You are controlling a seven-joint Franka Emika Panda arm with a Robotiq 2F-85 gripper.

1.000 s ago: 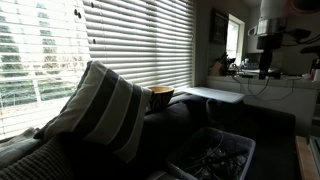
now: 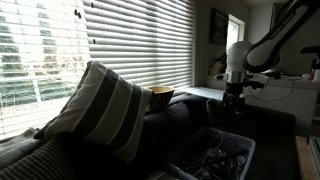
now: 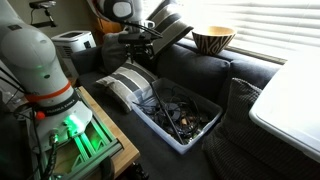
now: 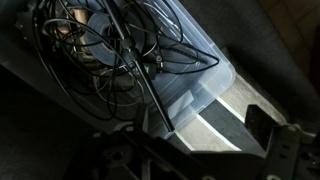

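Note:
A clear plastic box [image 3: 182, 147] full of tangled cables [image 4: 95, 50] stands on the dark sofa. Across the cables lies a long black rod [image 4: 140, 60]. Beside the box is a grey-and-white striped cloth or cushion [image 3: 125, 88], whose stripes [image 4: 232, 112] also show below the box corner in the wrist view. My gripper [image 3: 140, 45] hangs above the striped item's side of the box. In the wrist view the gripper is open, its fingers wide apart with nothing held; the box corner and the stripes lie beneath the gap.
A striped cushion [image 2: 108, 112] leans near the window blinds. A patterned bowl [image 3: 213, 40] sits on the sofa back. To the right in exterior view 2 are a dark knitted cushion [image 3: 250, 125] and a white surface [image 3: 292, 105]. A wooden edge [image 3: 115, 150] lies near the arm's base.
In exterior view 1 my arm has come down and to the left from the upper right, bringing the gripper closer to the sofa. The box and cushion stay where they were.

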